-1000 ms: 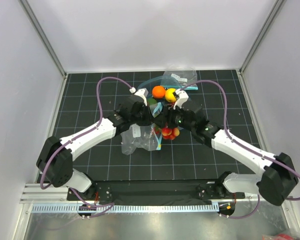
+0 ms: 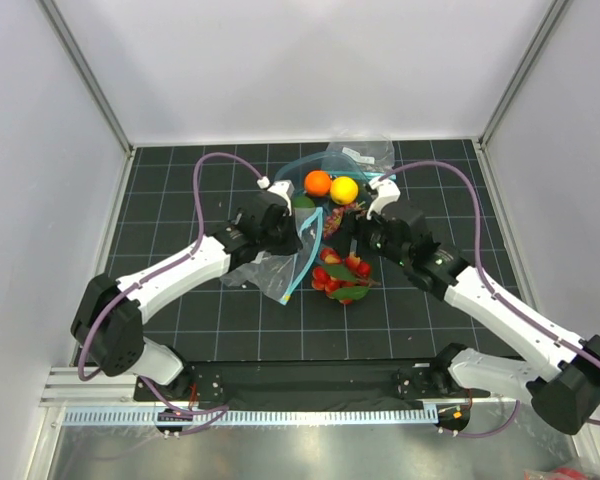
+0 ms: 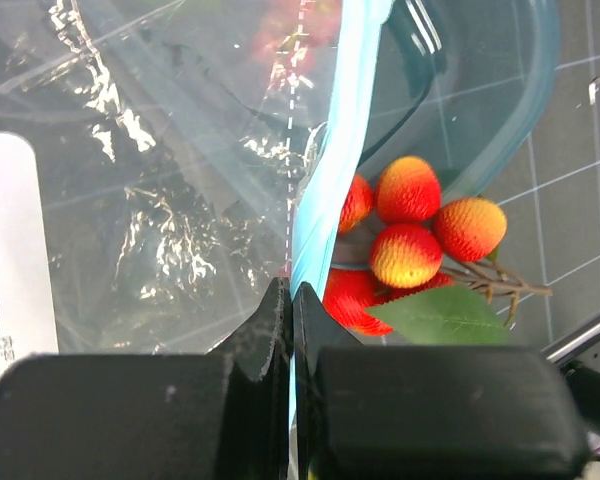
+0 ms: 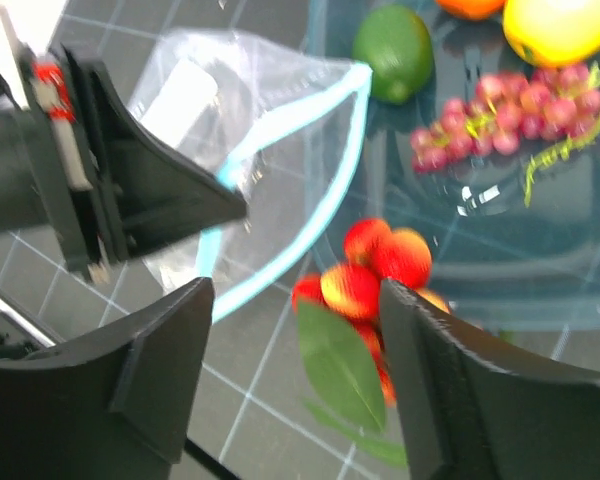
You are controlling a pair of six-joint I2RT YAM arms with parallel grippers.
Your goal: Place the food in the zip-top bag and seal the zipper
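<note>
My left gripper is shut on the blue-edged rim of the clear zip top bag (image 3: 170,180); the bag's mouth (image 4: 315,235) gapes to the right. Just outside that mouth lies a bunch of red-orange lychees (image 2: 343,278) with green leaves (image 4: 340,370). Above the bunch, my right gripper (image 2: 348,243) has its fingers (image 4: 170,350) apart, and the lychees show in and beyond the gap, with nothing visibly pinched. No food shows clearly inside the bag.
Behind the grippers a clear blue bowl (image 2: 298,167) holds an orange (image 2: 318,183), a yellow fruit (image 2: 344,190), a green fruit (image 4: 393,53) and red grapes (image 4: 510,115). Another clear bag (image 2: 365,152) lies at the back. The front of the dark tiled table is bare.
My right gripper has moved right and its fingers have parted. The lychee bunch now lies spread, leaves toward the front. The bag's mouth has swung wider.
</note>
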